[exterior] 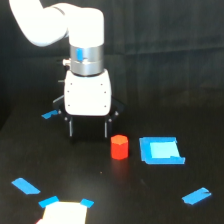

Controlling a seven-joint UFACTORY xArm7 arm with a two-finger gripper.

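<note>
A white robot arm reaches down from the top left, ending in a black two-finger gripper [88, 128]. The fingers stand apart over the dark table, with nothing visible between them. To the gripper's right, a small red block [119, 147] rests on the table. Further right lies a pale square [166, 148] bordered with blue tape.
A light beige object [64, 214] is cut off at the bottom left. Strips of blue tape [197, 196] mark the table at lower right, lower left and far left. A dark curtain fills the back. The middle foreground is clear.
</note>
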